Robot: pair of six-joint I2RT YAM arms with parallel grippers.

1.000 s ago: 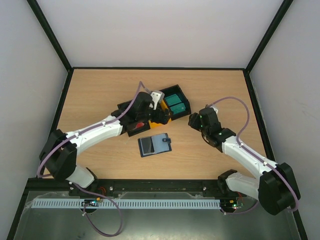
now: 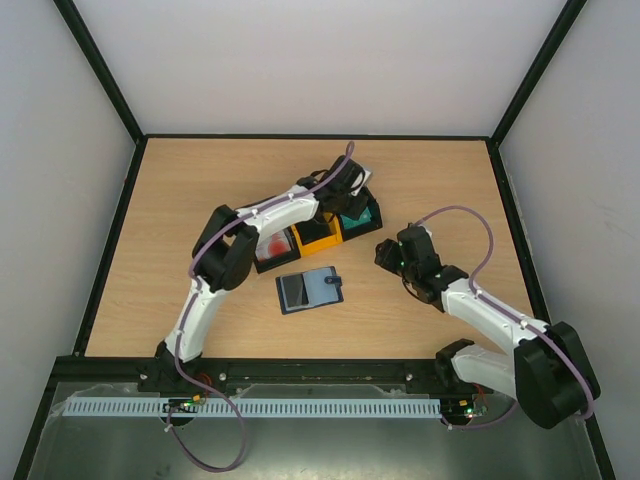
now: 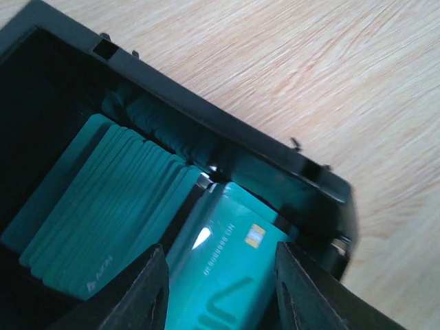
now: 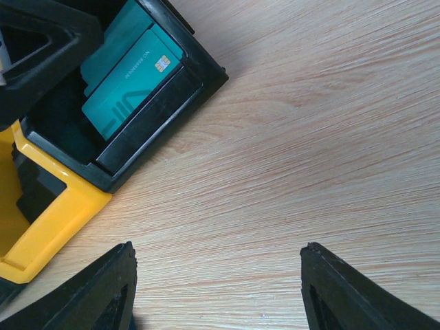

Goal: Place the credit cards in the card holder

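Note:
Teal credit cards (image 3: 234, 258) lean in a black bin in the left wrist view, several more fanned out (image 3: 113, 206) beside them. Over these cards hangs my left gripper, its fingers apart on either side of the front card, not closed on it. That same front card (image 4: 133, 84) shows in the right wrist view. The blue-grey card holder (image 2: 321, 287) lies open on the table in front of the bins. Right of it, above bare wood, my right gripper is open with nothing between its fingers.
A yellow bin (image 2: 318, 240) sits beside the teal cards' black bin, and another black bin (image 2: 275, 263) on its left holds red and white cards. Bare tabletop (image 2: 440, 200) lies to the right of the bins.
My left arm has swung to the right and back, from over the yellow bin to over the teal cards' bin. The right gripper has barely shifted; the card holder stays put.

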